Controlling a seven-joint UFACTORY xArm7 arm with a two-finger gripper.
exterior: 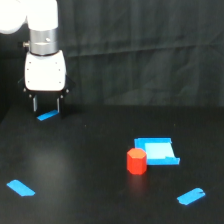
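Note:
My gripper (47, 105) is at the far left, pointing down below the white arm. Just beneath it a blue strip (47, 116) lies on or close to the dark table; whether the fingers touch it I cannot tell. The fingers look dark and small, seemingly spread apart. On the right half of the table stands a red block (136, 161), close to the front left corner of a blue-edged tray (173, 161) with a white inside.
Another flat blue piece (20, 188) lies at the front left, and one more blue piece (190, 197) at the front right. Between them the middle of the dark table (85, 165) is clear. A black curtain (140, 55) hangs behind.

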